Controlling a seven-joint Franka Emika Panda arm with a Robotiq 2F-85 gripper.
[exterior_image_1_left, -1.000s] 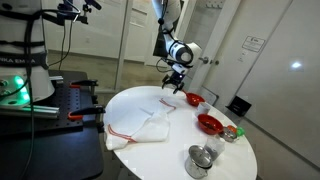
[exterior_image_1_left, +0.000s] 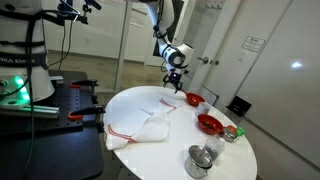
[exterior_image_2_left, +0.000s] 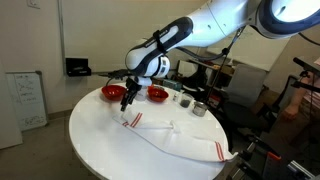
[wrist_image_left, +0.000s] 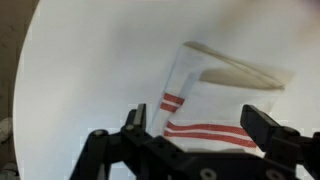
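A white cloth with red stripes (exterior_image_1_left: 140, 128) lies spread and creased on the round white table. Its striped end (wrist_image_left: 205, 130) shows in the wrist view, with one corner flap folded over. My gripper is open, its two dark fingers wide apart on either side of that striped end. In exterior view 2 the gripper (exterior_image_2_left: 127, 104) hangs low near the cloth's far end (exterior_image_2_left: 135, 121). Nothing shows between the fingers; whether the fingertips touch the table cannot be told.
Red bowls (exterior_image_1_left: 209, 124) stand along the table's far side, close to the arm. A metal pot (exterior_image_1_left: 199, 160) and a clear container (exterior_image_1_left: 215, 144) stand nearer the front edge. Bare white tabletop (exterior_image_2_left: 100, 140) lies to the cloth's other side.
The arm has shifted slightly left and lower in exterior view 1. The cloth looks unchanged.
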